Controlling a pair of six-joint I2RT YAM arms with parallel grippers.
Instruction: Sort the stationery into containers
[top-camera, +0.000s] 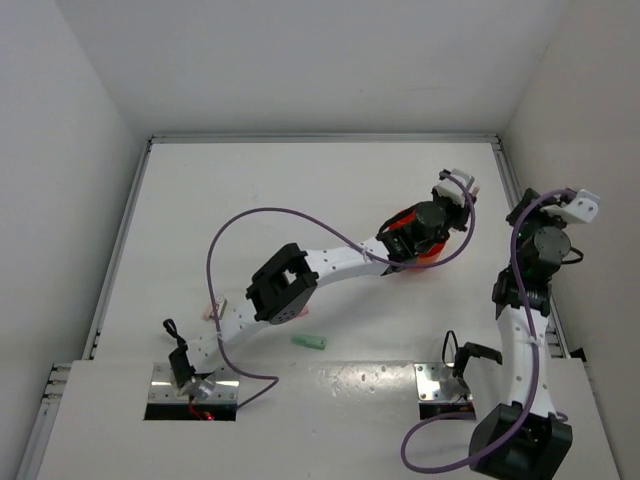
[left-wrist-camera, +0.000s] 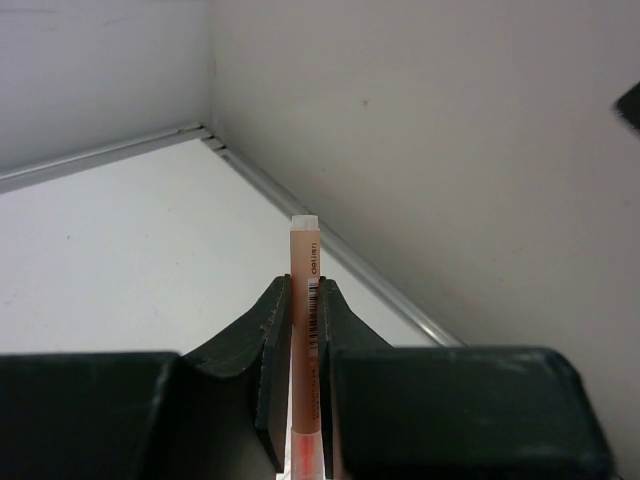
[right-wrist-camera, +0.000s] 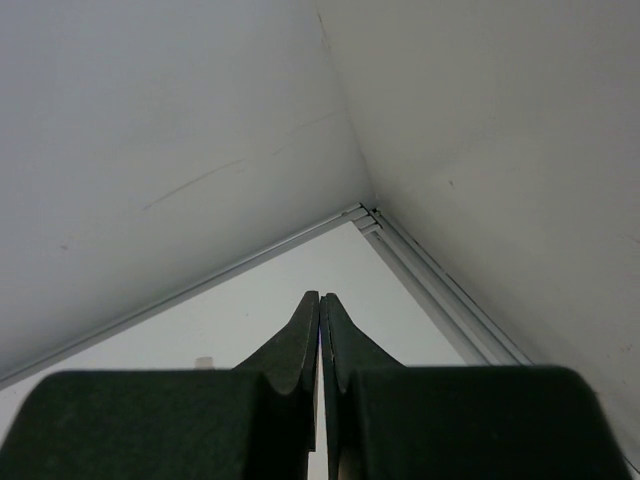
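Note:
A slim tan stick-shaped pack with a barcode stands upright between the fingertips of my left gripper, which is shut on it. In the top view my left gripper is above the far right side of the orange-red round container, and the arm hides most of that container and its contents. On the near table lie a green item and a pink item, the latter partly covered by the left arm. My right gripper is shut, with nothing visible between its fingers; it stands at the right edge.
A small pinkish item lies near the left arm's base. Grey walls and a metal rail bound the white table. The far left and middle of the tabletop are clear.

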